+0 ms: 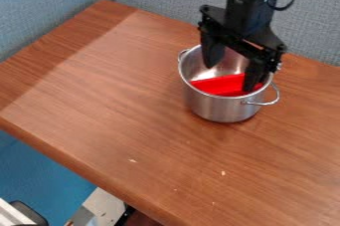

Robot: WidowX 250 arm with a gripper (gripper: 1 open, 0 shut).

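A steel pot with two loop handles stands on the wooden table, and a red object lies inside it. My black gripper is open, its fingers down at the pot's mouth, one on the left and one on the right, over the red object. Whether they touch it I cannot tell. The arm hides the back of the pot's rim.
The wooden table is bare to the left and in front of the pot. Blue-grey padded walls stand behind. A blue floor and some white hardware show past the near left edge.
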